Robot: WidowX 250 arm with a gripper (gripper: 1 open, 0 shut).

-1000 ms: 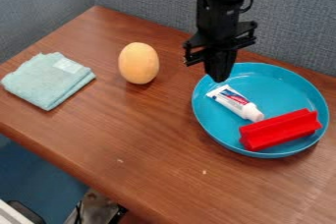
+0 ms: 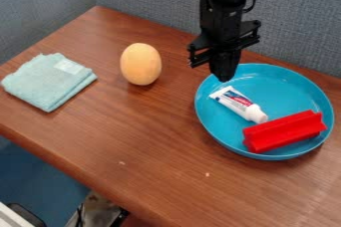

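Observation:
My black gripper [image 2: 221, 70] hangs over the back-left rim of a blue plate [image 2: 306, 94], its fingers pointing down and shut, with nothing visible between them. On the plate lie a white toothpaste tube [image 2: 238, 105] with its cap toward the front, and a red object [image 2: 282, 132] along the front right, its exact kind unclear. An egg-shaped orange-tan object [image 2: 140, 64] stands on the table to the left of the plate. A folded pale blue cloth [image 2: 50, 81] lies farther left.
The wooden table [image 2: 147, 156] is clear across the front and middle. Grey padded walls stand behind and at the left. The table's edge runs along the lower left, with dark floor beyond it.
My gripper has shifted very slightly; the objects on the table and plate are where they were.

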